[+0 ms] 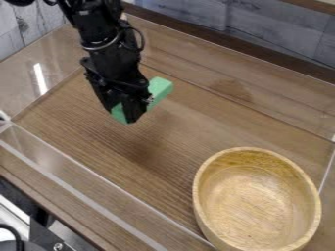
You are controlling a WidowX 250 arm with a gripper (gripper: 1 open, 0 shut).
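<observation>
My black gripper [120,90] hangs over the upper left of the wooden table, shut on a green object [155,93]. The green object is partly hidden behind the fingers, with part showing to their right and below them. Its exact shape is unclear.
A large round tan bowl [256,199] sits at the lower right. The wooden table [157,167] is clear around the middle. Grey surfaces lie beyond its edges at the upper right and left.
</observation>
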